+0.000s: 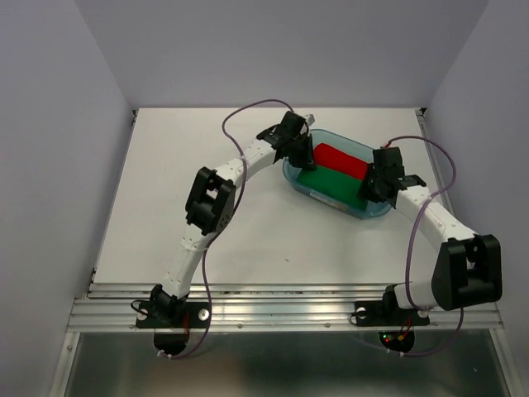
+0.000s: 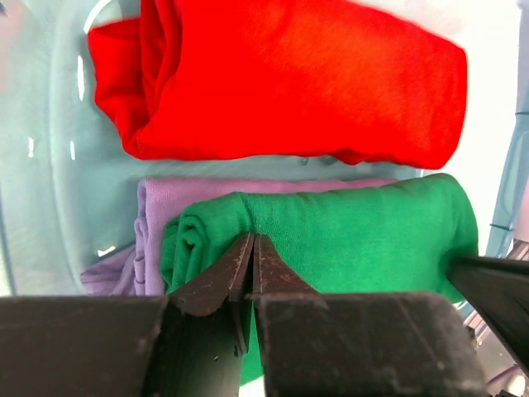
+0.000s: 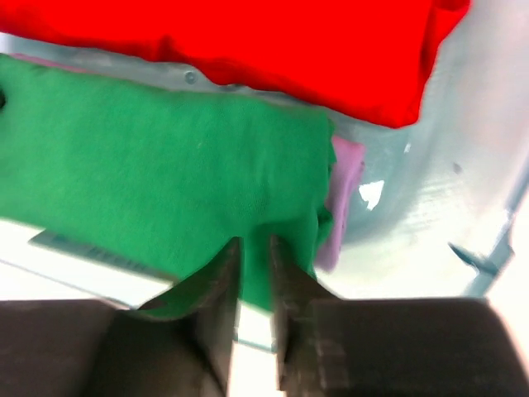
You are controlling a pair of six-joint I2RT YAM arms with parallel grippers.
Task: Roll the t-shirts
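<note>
A pale blue plastic bin [image 1: 331, 198] holds a folded red shirt [image 1: 337, 159] at the back and a green one [image 1: 329, 180] in front, lying over a purple shirt [image 2: 153, 215], whose edges show in both wrist views. My left gripper is down on the green shirt's [image 2: 347, 240] folded end, its tips closed on or against the cloth. My right gripper is at the other end of the green shirt [image 3: 165, 165], its blurred fingers slightly apart over the cloth.
The white table is bare to the left and in front of the bin [image 1: 297, 184]. Grey walls stand at the back and both sides.
</note>
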